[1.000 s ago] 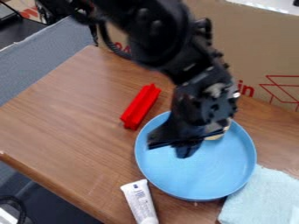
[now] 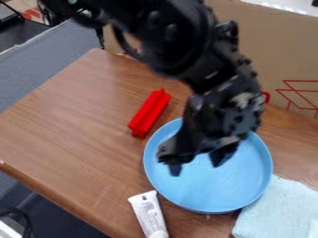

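My black gripper [image 2: 196,161] is low over the blue plate [image 2: 224,190], its two fingertips apart above the plate's upper middle. The wrist and arm cover the back part of the plate, and the yellow object there is hidden from view.
A red bar-like object [image 2: 149,112] lies left of the plate. A white tube [image 2: 148,215] lies at the front, and a pale blue cloth [image 2: 278,217] at the right. A cardboard panel [image 2: 280,51] stands behind. The left of the wooden table [image 2: 62,130] is clear.
My gripper and wrist have shifted over the back of the plate, covering the yellow object that showed at the right about a second ago. The other things stay put.
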